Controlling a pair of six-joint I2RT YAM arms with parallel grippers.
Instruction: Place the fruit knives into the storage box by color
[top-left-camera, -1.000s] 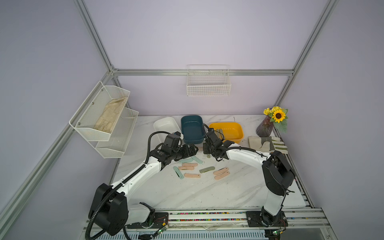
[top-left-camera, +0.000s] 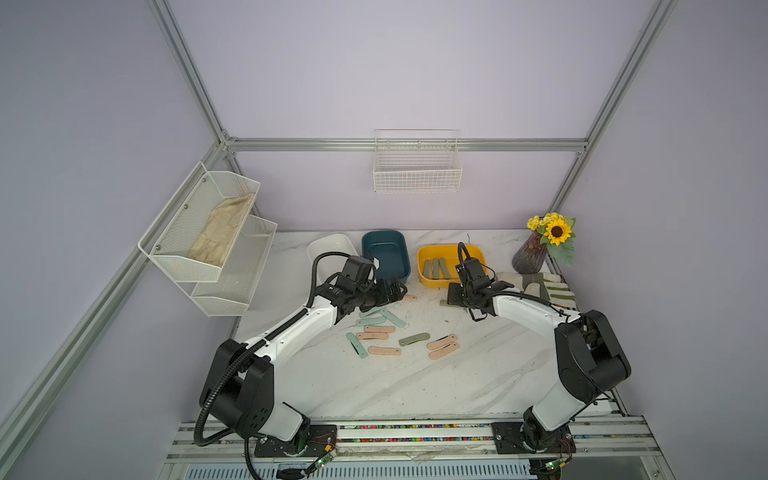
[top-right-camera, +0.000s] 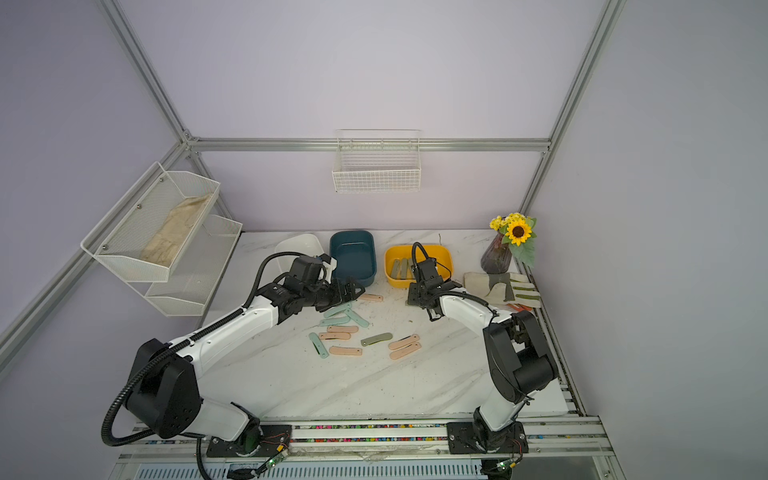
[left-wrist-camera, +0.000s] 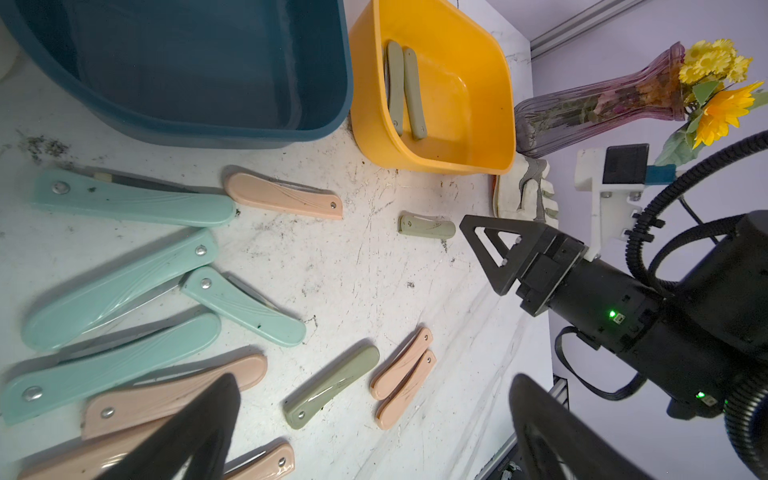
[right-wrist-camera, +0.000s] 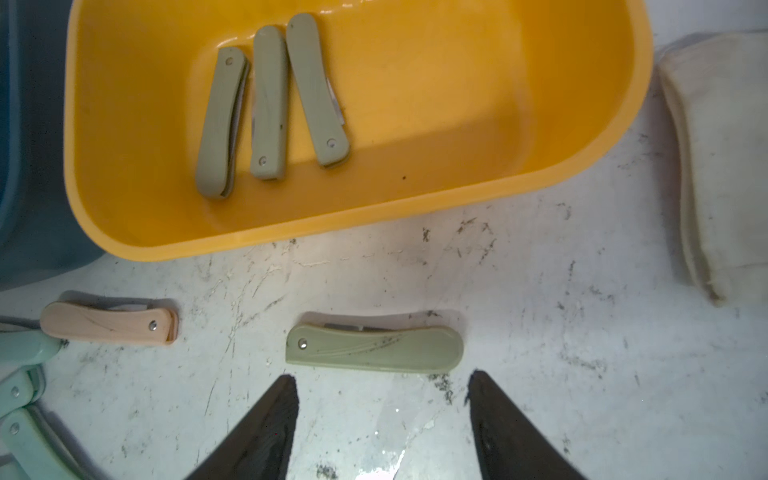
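Note:
Just beyond the tips of my open right gripper a green knife (right-wrist-camera: 374, 349) lies on the table, with nothing held between the fingers. The yellow box (right-wrist-camera: 448, 194) behind it holds 3 green knives (right-wrist-camera: 270, 104). My left gripper is spread wide and empty above the tabletop. Under and around it are another green knife (left-wrist-camera: 332, 386), several mint knives (left-wrist-camera: 244, 307) and several pink knives (left-wrist-camera: 284, 197). The dark blue box (left-wrist-camera: 324, 132) looks empty in the left wrist view. The white box (top-left-camera: 321, 244) is partly hidden by my left arm.
At the right stand a vase of sunflowers (top-left-camera: 529, 254) and a folded cloth (right-wrist-camera: 728, 160). Two mesh shelves (top-left-camera: 209, 240) hang on the left side and a wire basket (top-left-camera: 417, 172) on the back rail. The table's front area is clear.
My right gripper has moved to the right, from near the blue box to in front of the yellow box. The left gripper has shifted slightly right and toward the back.

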